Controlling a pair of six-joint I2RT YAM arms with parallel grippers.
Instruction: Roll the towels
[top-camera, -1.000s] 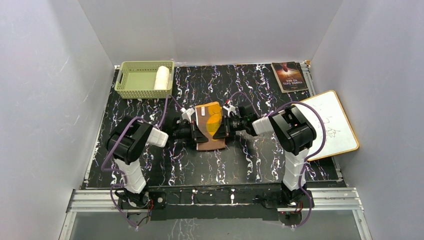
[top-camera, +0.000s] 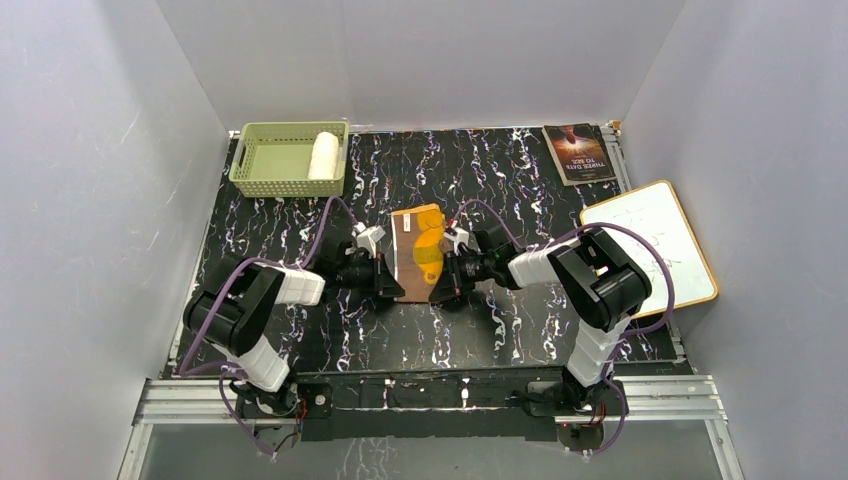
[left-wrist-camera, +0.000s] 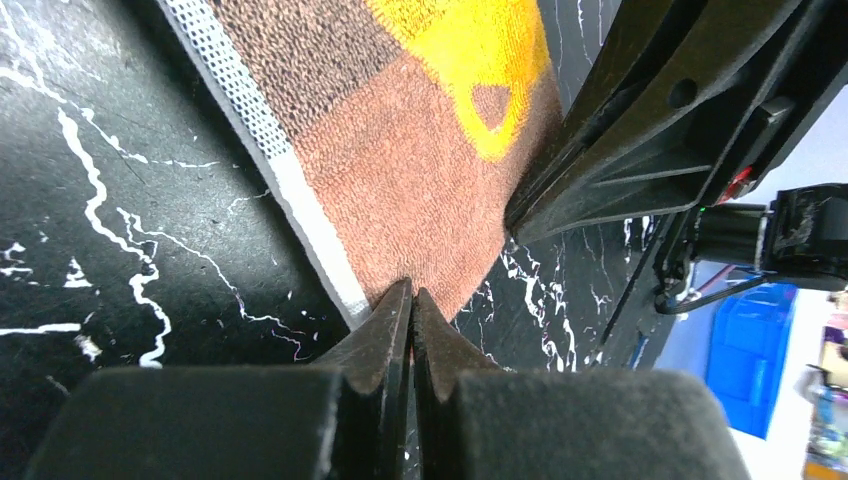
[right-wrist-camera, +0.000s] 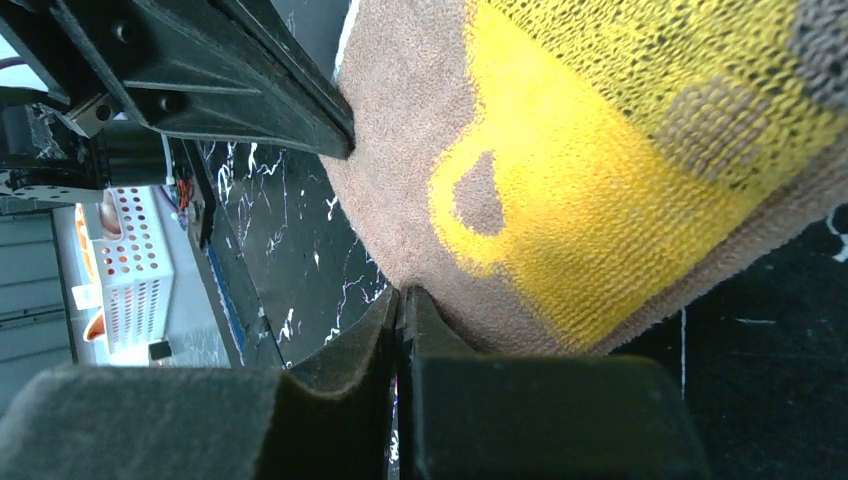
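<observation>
A brown and yellow towel (top-camera: 408, 262) lies folded flat at the middle of the table, its white-edged side toward the left. At its near left corner my left gripper (top-camera: 401, 293) is shut, tips against the towel edge. My right gripper (top-camera: 434, 298) is shut at the near right part of the same edge. In the left wrist view the closed fingertips (left-wrist-camera: 402, 300) overlap the towel's corner; whether any cloth is pinched does not show. The right wrist view has the towel (right-wrist-camera: 560, 190) close behind the closed tips, again with no clear cloth between them.
A green basket (top-camera: 240, 187) at the back left holds a rolled white towel (top-camera: 324, 156). At the back right lies a book (top-camera: 579, 155), and a whiteboard (top-camera: 660, 240) rests along the right side. Bare table lies in front of the towel.
Both grippers drew slightly apart and came forward to the towel's near edge. The towel itself looks almost unmoved.
</observation>
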